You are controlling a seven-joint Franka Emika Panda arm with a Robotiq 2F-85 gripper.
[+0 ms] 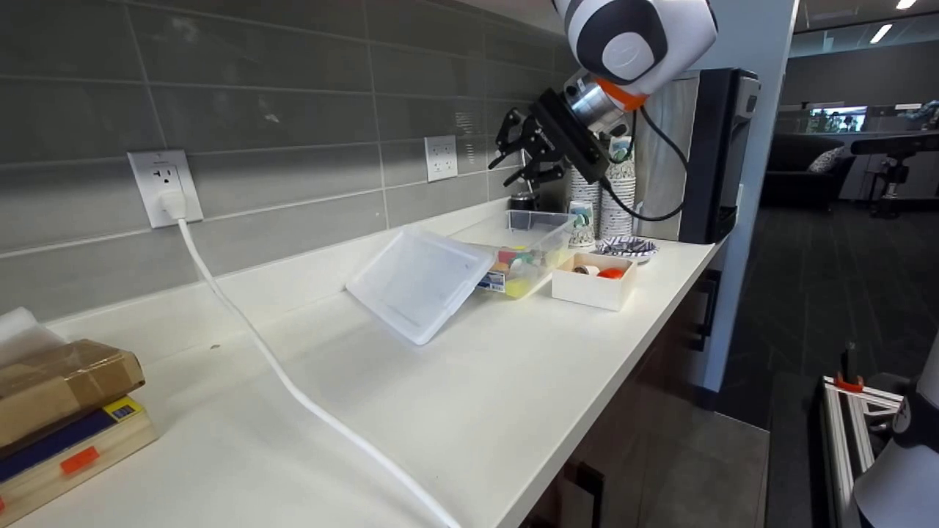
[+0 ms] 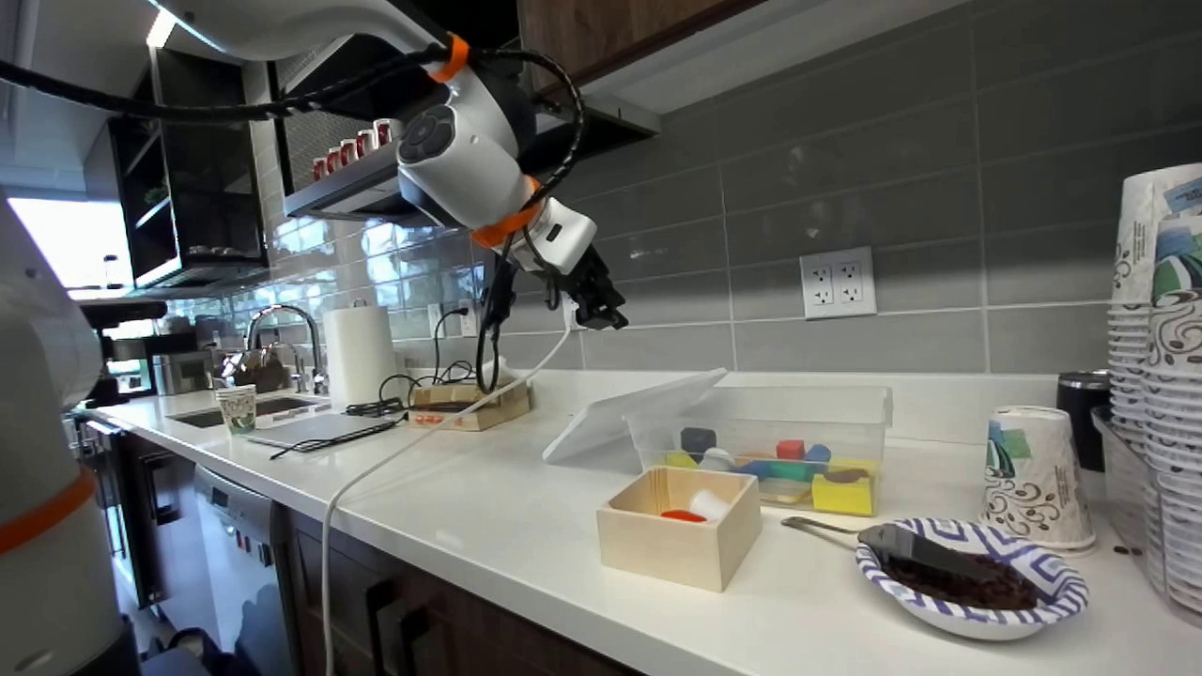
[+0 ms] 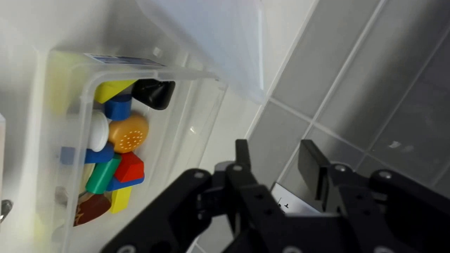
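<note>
My gripper (image 1: 508, 162) hangs in the air by the tiled wall, above the level of the clear plastic bin (image 2: 778, 406). Its fingers stand apart with bare tile visible between them in the wrist view, so it is open and empty. The translucent lid (image 1: 422, 283) leans on the bin's left end, one edge resting on the counter. Toy pieces lie inside the bin, among them an orange bun (image 3: 129, 133), a red block (image 3: 129, 167), a green cylinder (image 3: 102, 173) and a black piece (image 3: 154, 93). The bin's top is uncovered over these pieces.
A small wooden box (image 2: 678, 530) with red and white items sits in front of the bin. Nearby are a patterned plate (image 2: 975, 580), stacked paper cups (image 1: 622, 198) and a wall outlet (image 2: 837, 282). A white cable (image 1: 290, 378) crosses the counter, whose left stretch also holds boxes and other things.
</note>
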